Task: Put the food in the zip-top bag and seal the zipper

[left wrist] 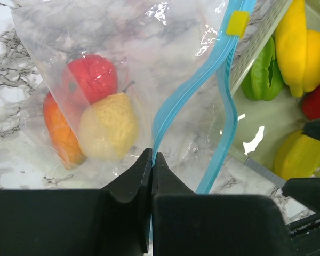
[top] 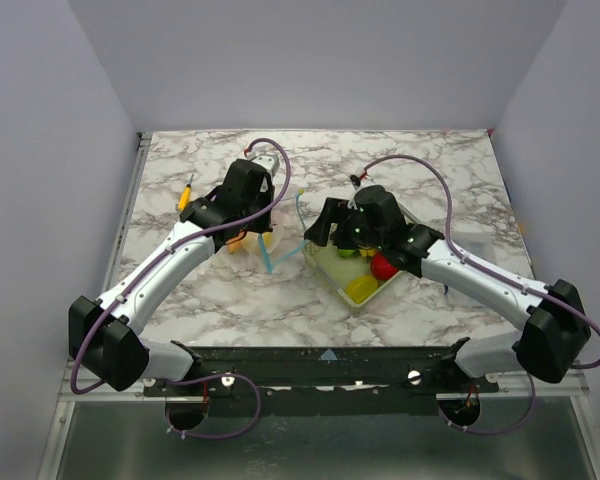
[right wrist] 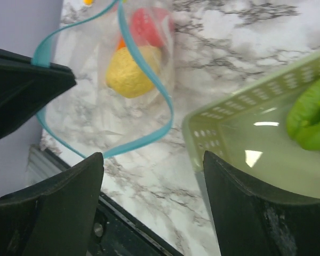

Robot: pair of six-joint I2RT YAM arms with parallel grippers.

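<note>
The clear zip top bag (left wrist: 165, 69) lies with its blue-edged mouth toward the basket, and a yellow slider (left wrist: 238, 23) sits at one end of the zipper. A red fruit (left wrist: 95, 79), an orange one (left wrist: 63, 130) and a yellow pear-like one (left wrist: 109, 127) are inside it. My left gripper is shut on the bag's blue zipper edge (left wrist: 173, 114), holding the mouth apart. Over the near side of the basket my right gripper stands open and empty, just right of the bag's mouth.
In the pale green basket (right wrist: 194, 149) are a green pepper (left wrist: 263, 74), yellow bananas (left wrist: 298, 48), a red item (top: 383, 267) and a yellow oval item (top: 361, 289). An orange-handled tool (top: 185, 195) rests at the left. The table's front is clear.
</note>
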